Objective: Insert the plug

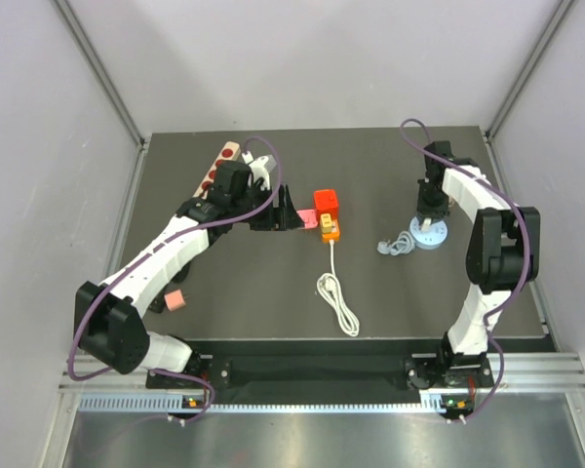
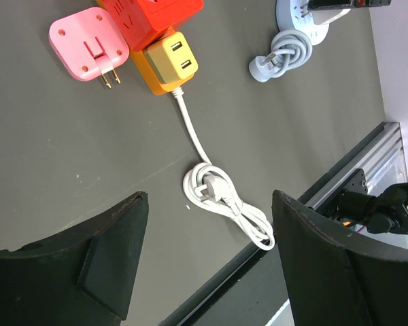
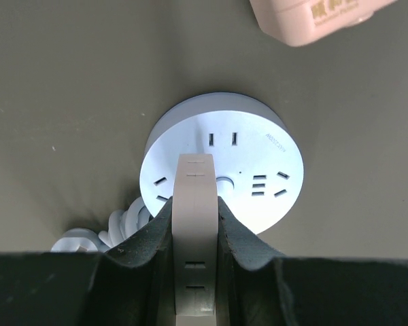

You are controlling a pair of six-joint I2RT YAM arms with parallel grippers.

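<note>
A pale pinkish plug or adapter (image 3: 195, 224) is clamped in my right gripper, which is shut on its sides. It stands in front of the round white power socket (image 3: 258, 153), covering the socket's lower left face; whether its prongs touch or enter the slots is hidden. In the top view the same socket (image 1: 435, 238) lies at the right, under the right gripper (image 1: 431, 216). Its coiled grey cord (image 2: 292, 51) ends in a plug beside it. My left gripper is open and empty, over the left-middle of the table.
A red and orange cube socket (image 1: 327, 205) with a yellow adapter on it and a coiled white cord (image 1: 338, 304) lies mid-table. A pink plug (image 1: 307, 218) sits beside it. Another pinkish block (image 3: 313, 15) is near the round socket. Bare table lies between the two sockets.
</note>
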